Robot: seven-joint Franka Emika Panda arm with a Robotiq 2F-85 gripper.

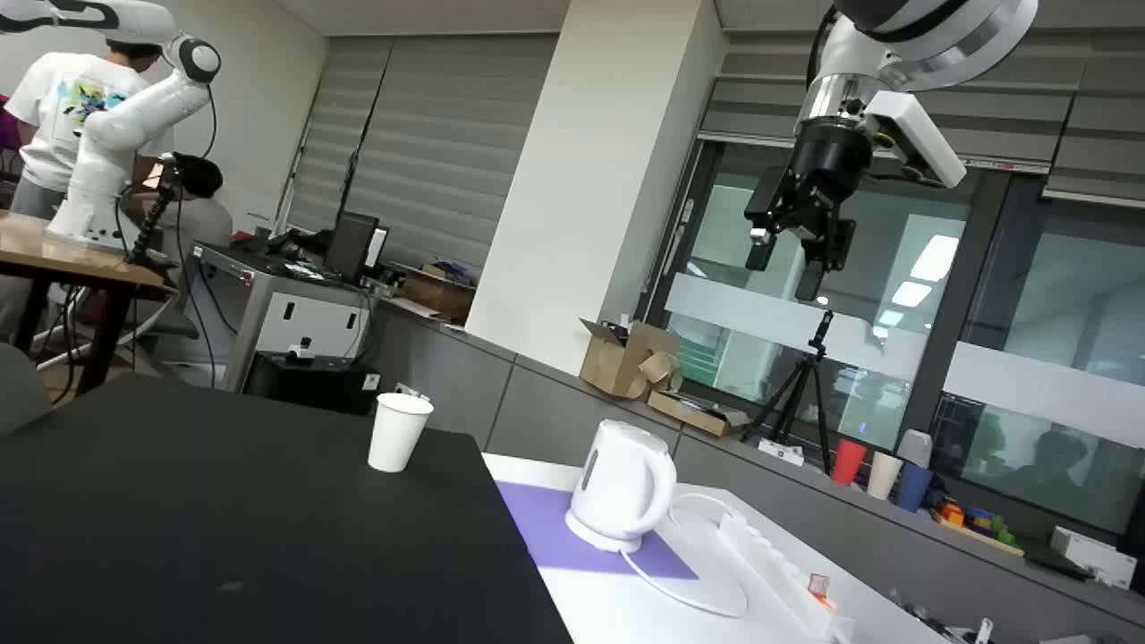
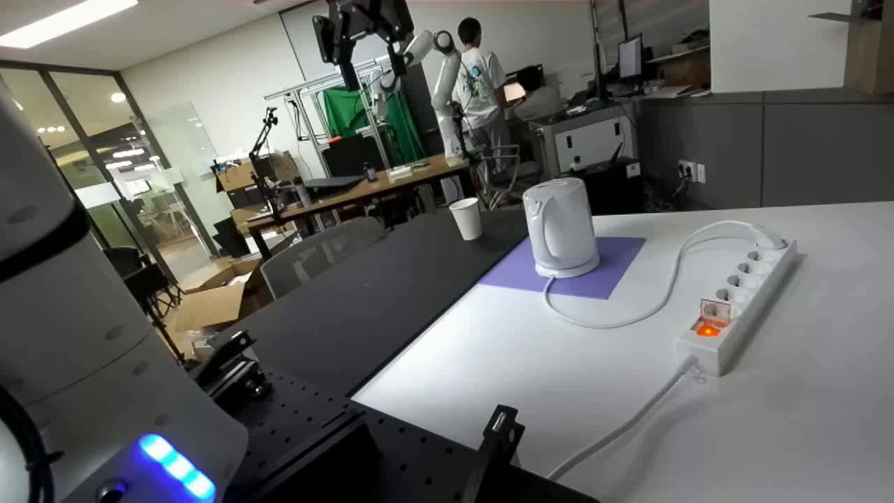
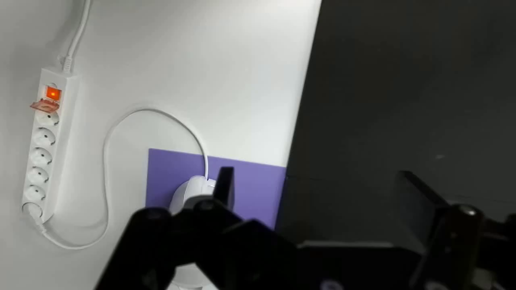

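High above the table, my gripper (image 1: 784, 277) hangs open with its fingers pointing down and nothing between them; its dark fingers also frame the lower part of the wrist view. Upright on a purple mat (image 2: 616, 251) stands a white kettle (image 2: 559, 226), partly hidden by the gripper in the wrist view. A white paper cup (image 1: 398, 433) rests upright on the black table surface, apart from the kettle. On the white surface lies a white power strip (image 3: 54, 145), its orange switch (image 3: 53, 93) glowing under a raised clear red cover. The kettle's cord runs to the strip's far socket.
Red, cream and blue cups (image 1: 848, 461) stand on the window ledge beside a tripod (image 1: 796, 392). The black table surface (image 1: 215, 515) is largely clear around the white cup. The kettle's cord (image 2: 641, 317) loops loosely across the white surface.
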